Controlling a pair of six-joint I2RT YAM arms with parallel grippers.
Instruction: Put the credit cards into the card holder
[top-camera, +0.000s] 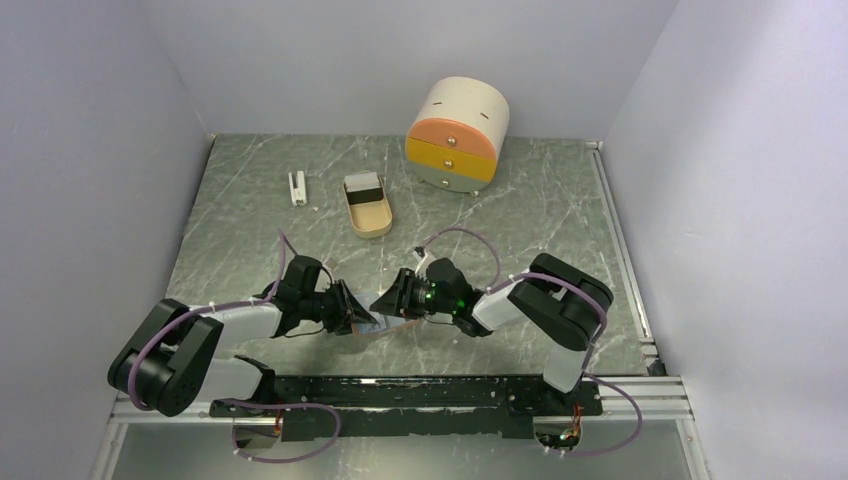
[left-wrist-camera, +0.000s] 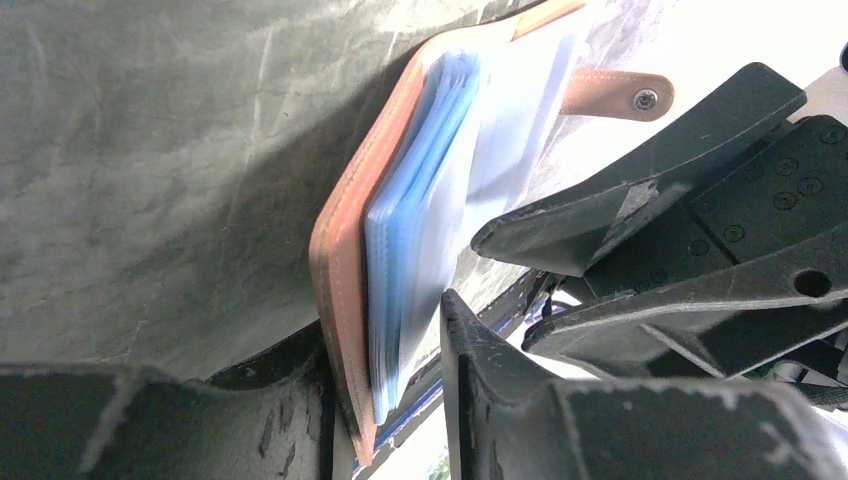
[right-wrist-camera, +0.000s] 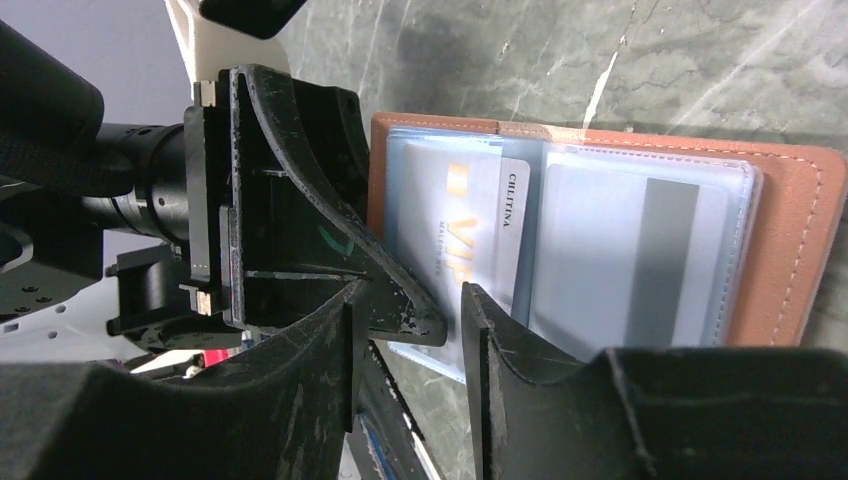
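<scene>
The brown card holder (right-wrist-camera: 800, 250) lies spread, with clear sleeves on both pages. A white VIP card (right-wrist-camera: 450, 210) lies mostly under the left page's clear sleeve; its right strip, lettered CHLITINA, shows beyond the sleeve's edge. Part of the card is hidden by the left gripper. My left gripper has the holder's left edge between its fingers, and a gap shows beside the blue-tinted sleeves (left-wrist-camera: 415, 200). Over the card's lower part, my right gripper is open, with no card visibly pinched between its fingers.
A tan tray (top-camera: 370, 217) with black and pale items stands behind the holder. A small white object (top-camera: 298, 188) lies left of it, and a rounded drawer box (top-camera: 455, 140) stands at the back. The table's right side is clear.
</scene>
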